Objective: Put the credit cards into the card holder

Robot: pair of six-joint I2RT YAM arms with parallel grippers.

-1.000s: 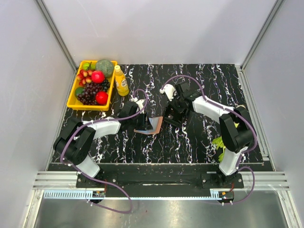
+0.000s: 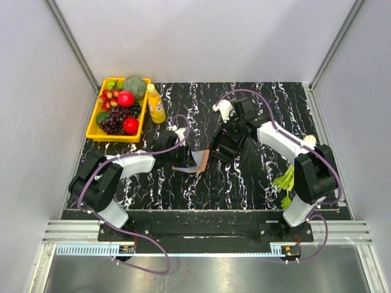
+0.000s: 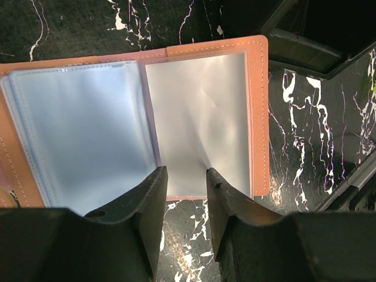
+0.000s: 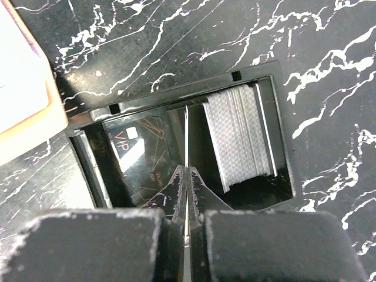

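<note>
An open card holder with tan border, blue sleeves left and a white sleeve right, lies flat in the left wrist view. My left gripper is part open low over its near edge, nothing visible between its fingertips. A black box holds a dark "VIP" card and a stack of silver-edged cards. My right gripper is shut above the box; a thin bright edge runs behind its tips, and I cannot tell whether it is held.
A yellow fruit basket and juice bottle stand at the back left. Green leafy vegetables lie at the right. The front middle of the table is clear.
My right arm has moved right and up in the top view, away from over the box's left part. The left arm looks unchanged.
</note>
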